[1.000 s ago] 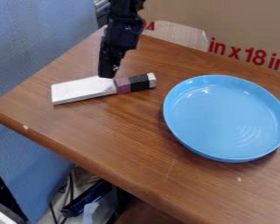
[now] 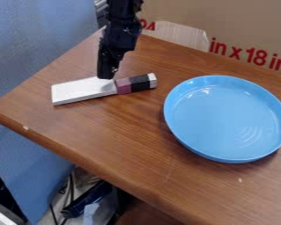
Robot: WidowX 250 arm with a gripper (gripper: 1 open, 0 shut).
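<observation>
My black gripper point(image 2: 108, 68) reaches down from the top of the camera view, its tip at the upper edge of a long object point(image 2: 82, 90) lying on the wooden table. That object has a flat white part on the left and a dark pink and black band toward its right end. Whether the fingers are open or shut, or touch the object, is hard to tell. A light blue plate point(image 2: 225, 119) lies to the right of it.
A cardboard box point(image 2: 237, 26) with red lettering stands behind the table point(image 2: 131, 158). A blue fabric surface point(image 2: 25, 53) is at the left. The table's front left is bare, with clutter on the floor below.
</observation>
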